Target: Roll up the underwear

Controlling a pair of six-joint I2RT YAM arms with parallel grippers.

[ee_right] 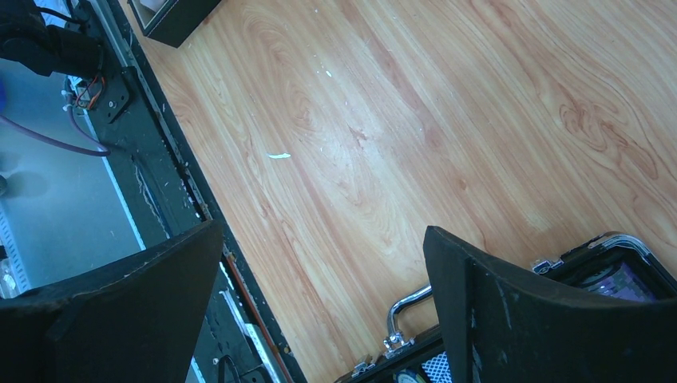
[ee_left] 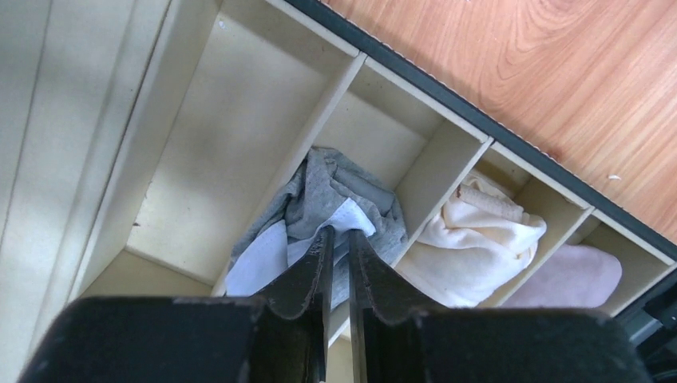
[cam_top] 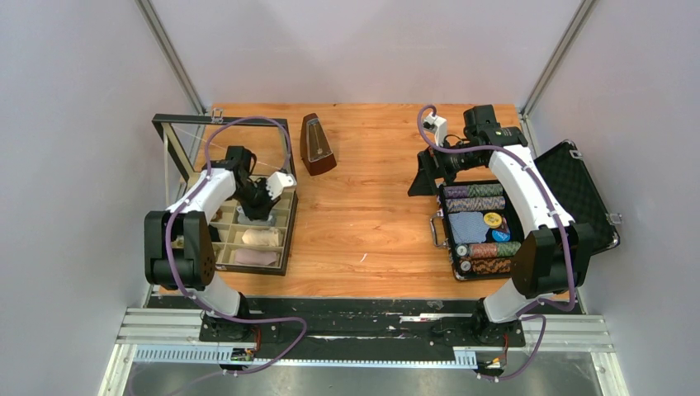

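Observation:
Grey underwear (ee_left: pixel 302 191) with pale bluish-white edges lies bunched in one compartment of the cream organiser box (ee_left: pixel 351 76). In the top view the same grey cloth (cam_top: pixel 266 220) shows only in part beneath the left arm. The left gripper is down at the cloth, its fingers (ee_left: pixel 321 267) a narrow gap apart. A pale fold touches the tips and grey cloth shows in the gap; whether it is pinched cannot be told. On the right, my other gripper is open with bare table between its fingers.
Neighbouring compartments hold a cream cloth (ee_left: pixel 479 239) and a pink one (ee_left: pixel 571 275). The box's raised lid frame (cam_top: pixel 287 157) stands behind. A brown metronome (cam_top: pixel 317 147) and an open poker-chip case (cam_top: pixel 475 223) lie further right. Mid-table is clear.

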